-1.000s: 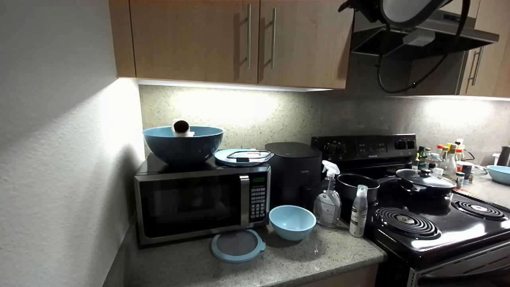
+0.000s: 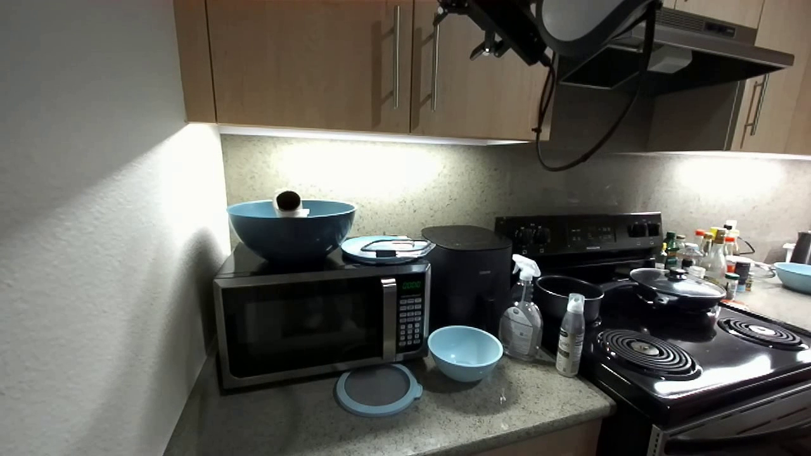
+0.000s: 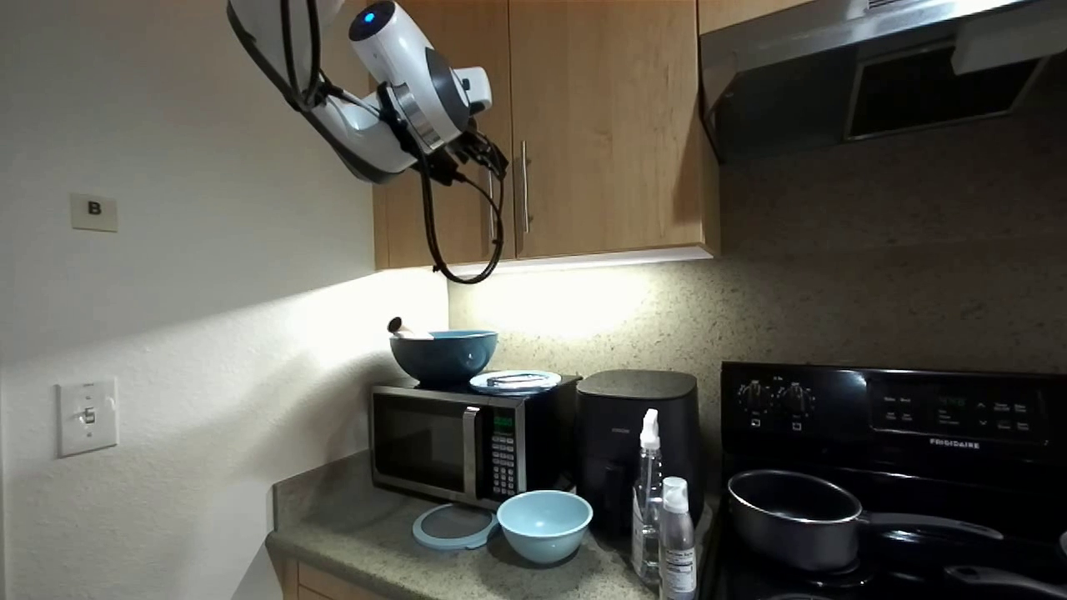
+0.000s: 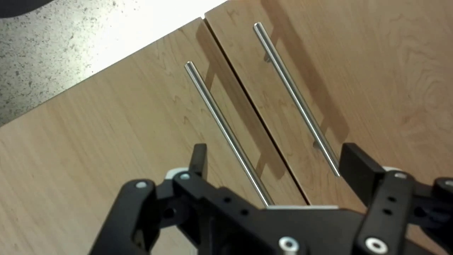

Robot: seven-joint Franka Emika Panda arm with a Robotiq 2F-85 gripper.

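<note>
Two wooden cabinet doors with long steel bar handles fill most of the wrist view, their shared seam running diagonally. My gripper is open there, with its dark fingers [image 4: 198, 161] set wide apart. The left door's handle, as exterior view 1 shows it, is the upright bar [image 2: 396, 57]; the right door's handle [image 2: 435, 64] is close beside it. Both doors are shut. In the wrist view, one handle [image 4: 229, 134] appears between the fingers and the other handle [image 4: 297, 100] ends near the right finger. Contact with either bar cannot be made out.
Below the cabinet, a microwave [image 2: 312, 327] carries a large blue bowl [image 2: 293, 232] and a plate. A light blue bowl [image 2: 465, 353], a lid [image 2: 376, 390] and a spray bottle [image 2: 521, 323] occupy the counter. The range hood [image 2: 707, 45] juts out at the right.
In exterior view 1 the arm and gripper have moved left and somewhat down, from beside the hood to in front of the right cabinet door. Everything on the counter is unchanged.
</note>
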